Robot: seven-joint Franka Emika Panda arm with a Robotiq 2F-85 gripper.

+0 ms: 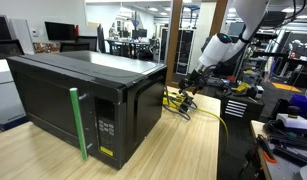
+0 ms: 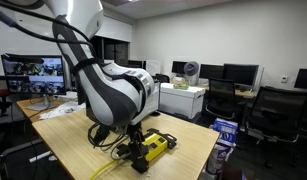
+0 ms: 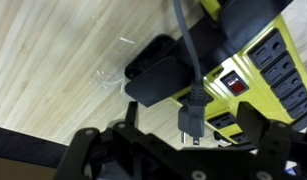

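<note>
A yellow power strip with black outlets, black ends and a red switch fills the right of the wrist view. A grey cord runs down over its edge to a dark plug with metal prongs. My gripper is open, one finger on either side of the plug in that view; contact cannot be seen. In exterior view 2 the gripper is low over the table beside the yellow strip. The black microwave, with a green handle, stands on the table in exterior view 1.
A yellow cable trails off the wooden table near its far edge. Clear plastic lies left of the plug in the wrist view. The microwave stands between the camera and part of the strip; the near tabletop is clear.
</note>
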